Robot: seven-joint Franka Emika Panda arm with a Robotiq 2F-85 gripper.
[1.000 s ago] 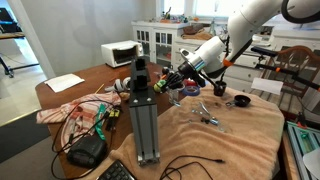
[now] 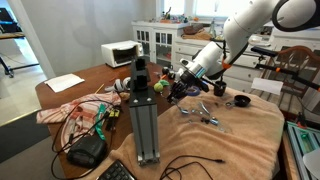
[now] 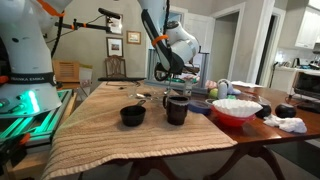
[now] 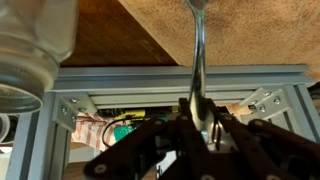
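Observation:
A shiny metal utensil [image 4: 199,50], seemingly a spoon or similar piece, runs up from my gripper in the wrist view. The fingers are shut on its narrow part, and its upper end leaves the frame. In exterior view 1, the gripper [image 2: 181,77] is over the far part of the cloth, where the utensil is hard to make out. A clear glass [image 4: 25,60] stands to the left in the wrist view, apart from the utensil. Other metal utensils [image 2: 208,115] lie on the peach cloth [image 2: 225,145].
A grey upright post [image 2: 145,130] rises in front of the cloth. Dark cups and a bowl [image 2: 241,100] stand at the right; a red-and-white bowl [image 3: 233,112] shows in exterior view 2. Cables [image 2: 190,160] lie near the front. Bare cloth surrounds the utensils.
The gripper has shifted a little to the right in exterior view 1. The things on the table look unmoved.

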